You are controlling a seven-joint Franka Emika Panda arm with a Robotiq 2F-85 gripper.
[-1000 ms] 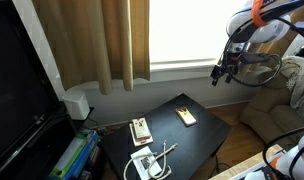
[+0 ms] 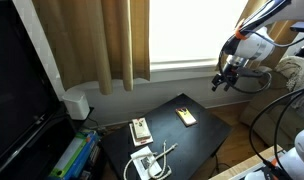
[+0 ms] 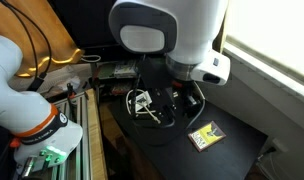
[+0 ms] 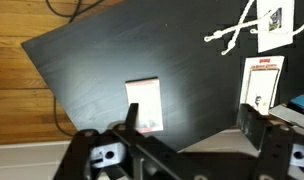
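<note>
My gripper stands open above the dark table (image 4: pixel 87 65), nothing between its spread fingers. In the wrist view, a small pale card or booklet (image 4: pixel 144 105) lies flat between and ahead of the fingers. That same piece shows yellowish in exterior view 2 (image 3: pixel 206 136). A second booklet with red lettering (image 4: pixel 260 84) lies on the table's other side, just beyond the right finger. White cord (image 4: pixel 232 35) lies by a white card (image 4: pixel 276 22) near the upper right. From exterior view 1, the gripper (image 2: pixel 222 82) hangs well above the table.
Wooden floor (image 4: pixel 12 65) and a black cable (image 4: pixel 64 12) border the table. Books (image 2: pixel 74 155) are stacked left of it, a curtain (image 2: pixel 127 40) hangs behind, and a couch (image 2: pixel 242 100) stands to the right. Bare tabletop surrounds the pale booklet.
The arm and gripper have come down and slightly leftward in exterior view 1. The booklets and cord on the table have not moved.
</note>
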